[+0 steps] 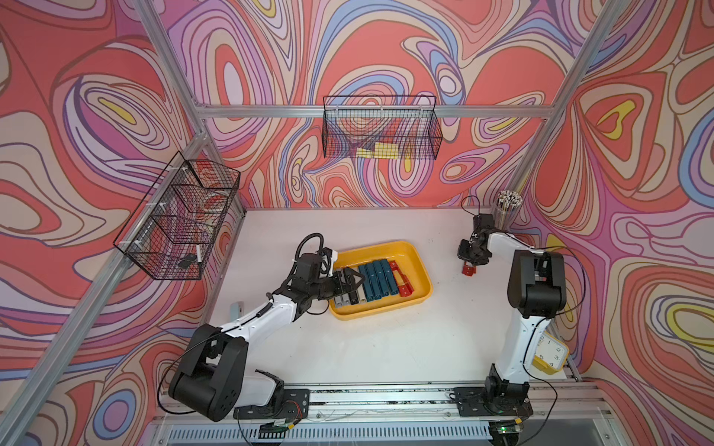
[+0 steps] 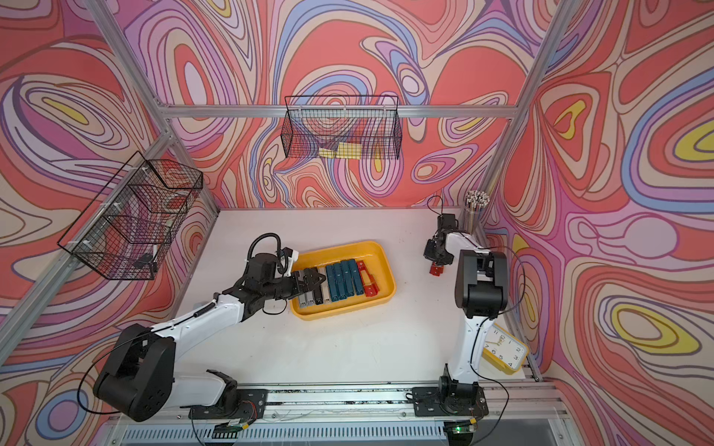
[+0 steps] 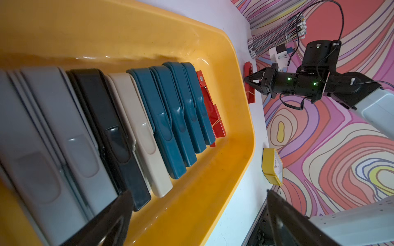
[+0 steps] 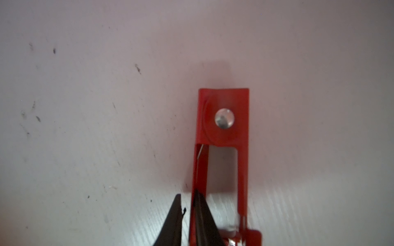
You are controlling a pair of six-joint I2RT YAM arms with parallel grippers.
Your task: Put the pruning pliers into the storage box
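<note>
Red pruning pliers (image 4: 224, 98) lie on the white table at the back right. My right gripper is down at them, its dark tips at their left bar; whether it grips that bar is unclear. The yellow storage box (image 1: 412, 297) sits mid-table, holding several flat grey, black, cream and teal items and another red tool (image 3: 211, 108). My left gripper hangs over the box's left part, open, with nothing between its fingers.
A clock in a yellow frame (image 1: 551, 351) stands at the right front. A holder of sticks (image 1: 509, 204) is at the back right corner. Wire baskets hang on the back and left rails. The table's front middle is clear.
</note>
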